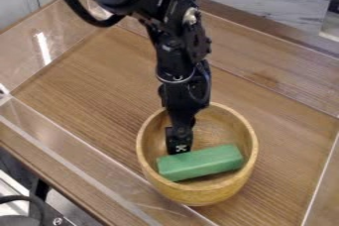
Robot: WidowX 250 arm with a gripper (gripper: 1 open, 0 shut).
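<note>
A round wooden bowl (229, 186) sits on the tabletop, holding a green rectangular block (200, 164) in its lower part. The black gripper (180, 131) reaches down from above into the left side of the bowl. A small dark piece with light markings shows at the block's upper left; whether it is a fingertip or a separate object is hard to tell. The gripper's opening is mostly hidden by its own body.
The wooden table (82, 81) is clear to the left, behind and right of the bowl. A grey wall stands at the back. A black cable lies at the lower left, off the tabletop.
</note>
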